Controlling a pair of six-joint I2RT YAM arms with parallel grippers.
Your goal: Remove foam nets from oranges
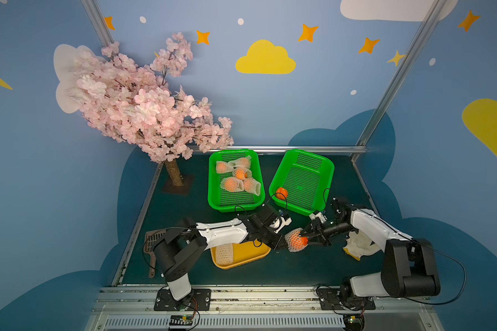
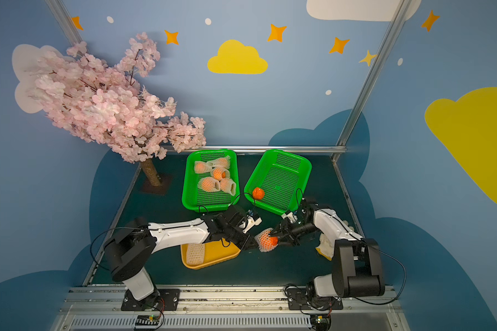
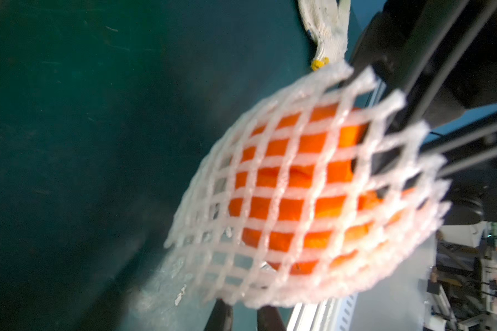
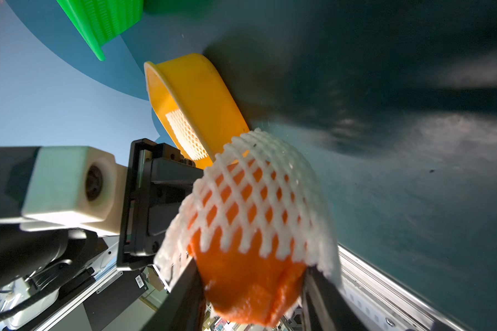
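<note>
An orange (image 4: pixel 248 281) is half inside a white foam net (image 4: pixel 254 204), held in my right gripper (image 1: pixel 309 237), whose fingers are shut on it above the table right of the yellow tray. The net's wide mesh fills much of the left wrist view (image 3: pixel 292 209). My left gripper (image 1: pixel 280 245) is just left of the netted orange; its fingertips show at the bottom of its wrist view behind the net, their grip unclear. More netted oranges (image 1: pixel 232 184) lie in the left green basket (image 1: pixel 211 182); a bare orange (image 1: pixel 281 192) is in the right one (image 1: pixel 328 172).
The yellow tray (image 1: pixel 237 264), with a foam net in it, lies under the left arm. A white glove (image 1: pixel 360 242) lies right of the right gripper, a slotted scoop (image 1: pixel 151 242) at far left, and a blossom tree (image 1: pixel 174 173) at back left.
</note>
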